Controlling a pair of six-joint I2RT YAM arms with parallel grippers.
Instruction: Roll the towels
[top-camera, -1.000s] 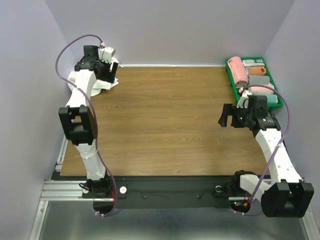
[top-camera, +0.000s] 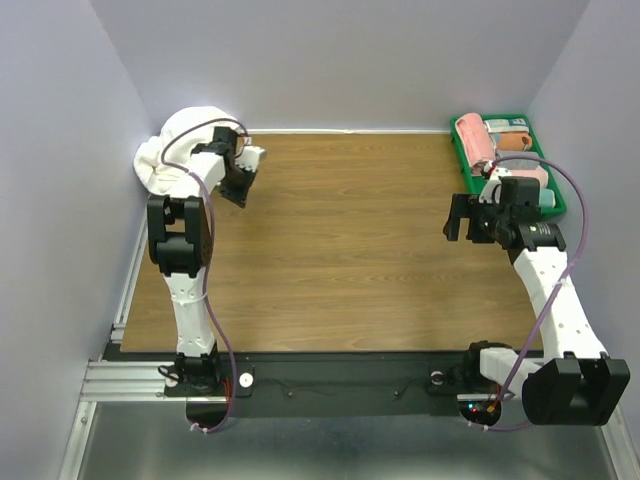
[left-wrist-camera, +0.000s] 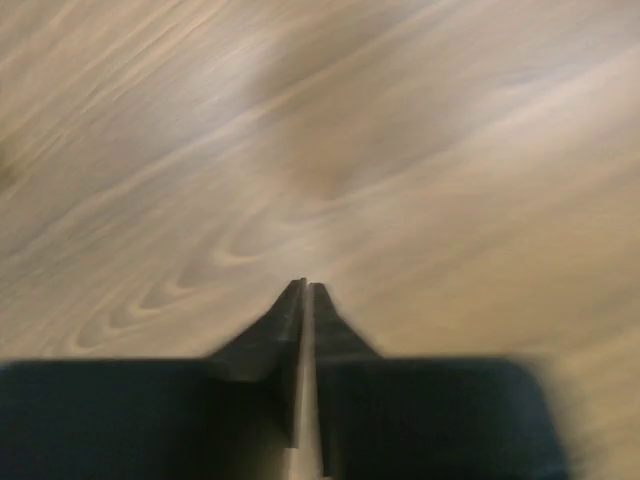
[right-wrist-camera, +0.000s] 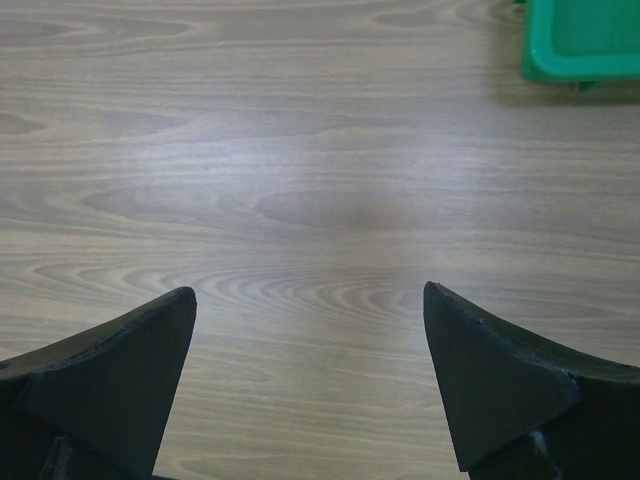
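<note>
A heap of white towels (top-camera: 160, 160) lies in the back left corner, partly covered by my left arm. My left gripper (top-camera: 237, 194) is just to the right of that heap, pointing down at the table. Its fingertips meet in the left wrist view, and only bare wood shows around them, with nothing visible between. On the right, my right gripper (top-camera: 464, 224) is open over bare table, its fingers (right-wrist-camera: 130, 385) wide apart and empty. Rolled towels fill the green basket (top-camera: 462, 160) at the back right, among them a long pink roll (top-camera: 475, 142).
An orange roll (top-camera: 513, 141) and other rolls share the basket, whose front part is partly hidden by my right arm. The wooden table (top-camera: 335, 235) is clear across its middle. Grey walls close off the back and both sides.
My left gripper has moved right and toward the front, off the towel heap's edge. The right gripper has shifted slightly, toward the back and right.
</note>
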